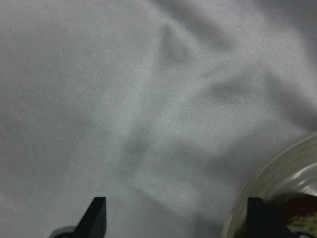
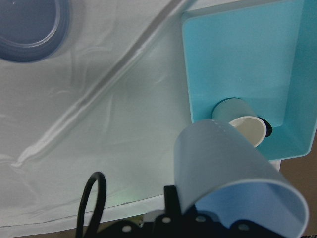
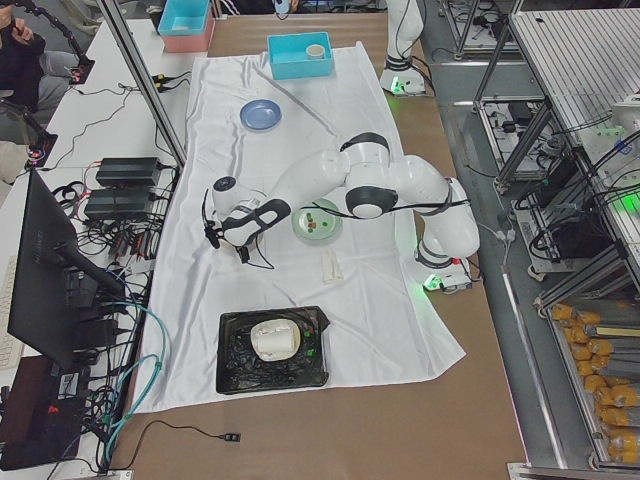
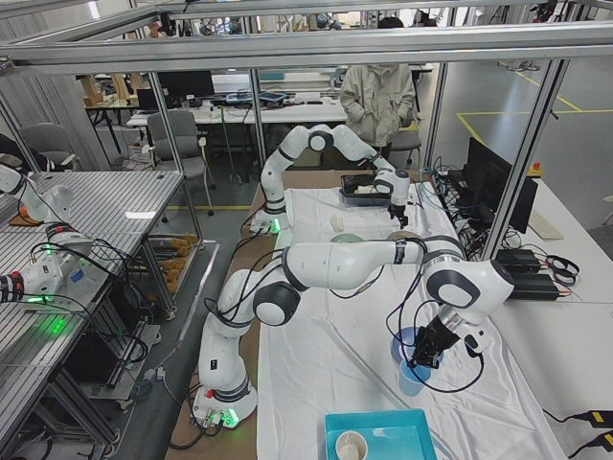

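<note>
My right gripper (image 4: 426,350) holds a light blue cup (image 2: 233,173), raised near a turquoise bin (image 2: 237,54) containing another cup (image 2: 235,111) with a white rim. A blue plate (image 3: 260,114) lies on the cloth. My left gripper (image 3: 228,240) is low over the cloth at left; in the left wrist view its fingers stand apart at the rim of a round dish (image 1: 262,183) with brown-green contents, largely cut off by the frame. Nothing is held between those fingers.
A green plate (image 3: 315,226) lies under the left arm. A black tray (image 3: 230,360) with a white item on it sits at the front. A monitor and cables line the left side. The cloth between the plates is fairly clear.
</note>
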